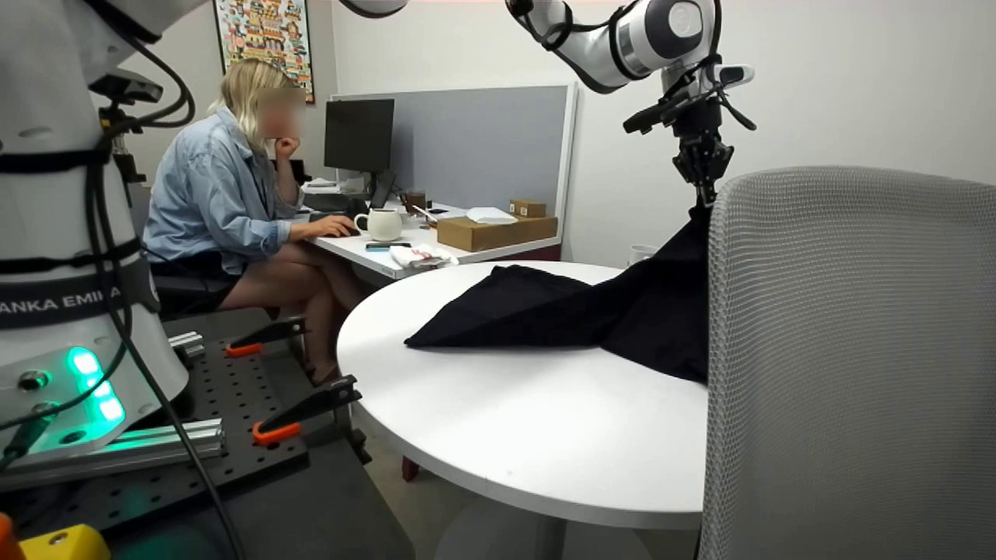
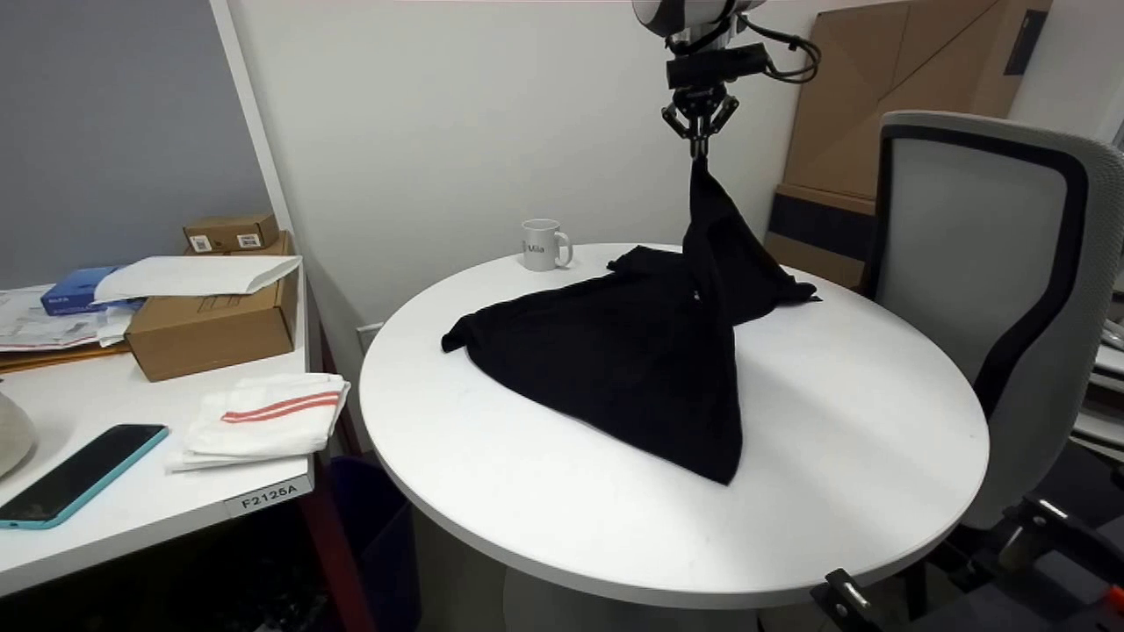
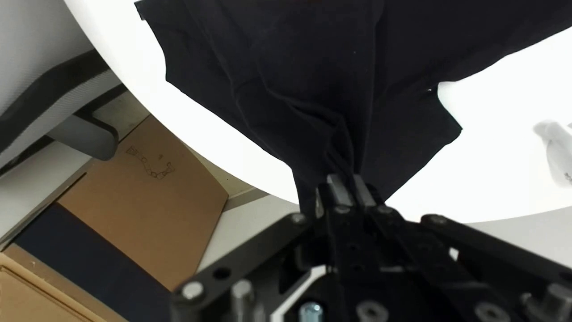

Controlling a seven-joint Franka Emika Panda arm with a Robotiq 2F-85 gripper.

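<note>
A black cloth lies spread over part of the round white table, one part of it pulled up into a steep peak. At the top of that peak my gripper is shut on the fabric, well above the tabletop. In the wrist view the cloth runs up in folds to my fingertips, pinched between them. Exterior view 1 shows the same gripper over the table's far side, with the chair back covering part of the hanging cloth.
A white mug stands near the table's back edge, left of the cloth. The grey mesh chair is close on the right, with cardboard boxes behind. A person sits at the desk. The table's front is bare.
</note>
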